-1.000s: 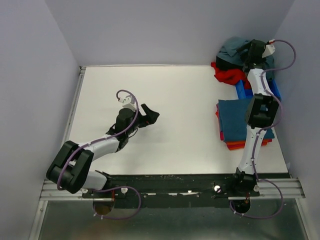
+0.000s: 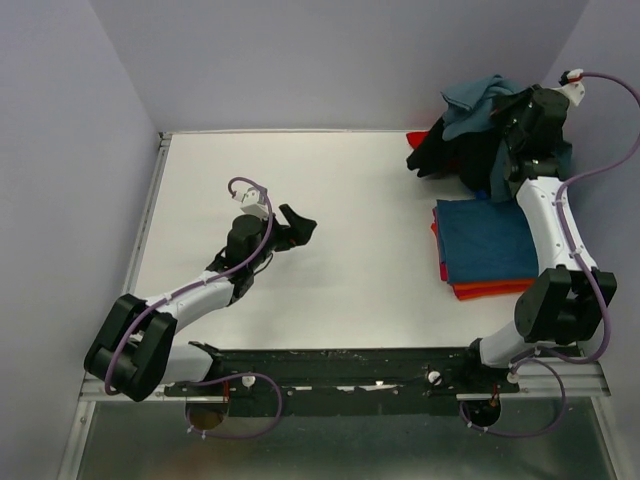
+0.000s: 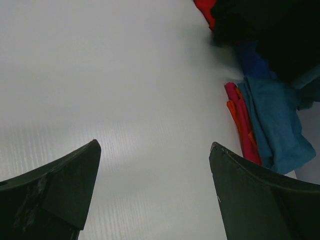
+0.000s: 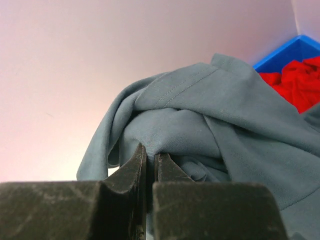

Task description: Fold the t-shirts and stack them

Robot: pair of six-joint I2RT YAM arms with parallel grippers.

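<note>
My right gripper (image 2: pixel 525 110) is at the back right of the top view, shut on a grey-teal t-shirt (image 4: pixel 195 105), which bunches up from between its fingers and hangs over a dark garment (image 2: pixel 436 150). My left gripper (image 2: pixel 298 225) stands open and empty over the bare table at left. A stack of folded t-shirts (image 2: pixel 485 240), teal on top with red and orange below, lies at the right.
Behind the stack is a blue bin (image 4: pixel 282 52) with red t-shirts (image 4: pixel 297 82) in it, largely hidden in the top view by the hanging cloth. The table's middle and left (image 2: pixel 350 180) are clear.
My right arm has risen and come forward with the teal t-shirt, which now covers more of the bin and red cloth, with dark fabric hanging lower. The left arm is nearly still.
</note>
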